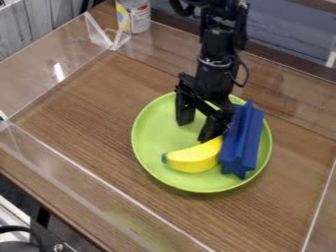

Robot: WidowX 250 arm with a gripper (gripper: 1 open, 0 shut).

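A green plate (163, 132) rests on the wooden table. A yellow banana (188, 159) lies in its lower middle, and a blue block-like object (241, 148) stands along its right side. My black gripper (203, 125) reaches down from above into the plate, its fingers just above and behind the banana, near the blue object. Whether it is open or shut, and whether it touches either thing, is hard to tell.
A can (134, 17) stands at the back left beside a white object. A clear-edged border runs along the table's left. The table left and right of the plate is bare.
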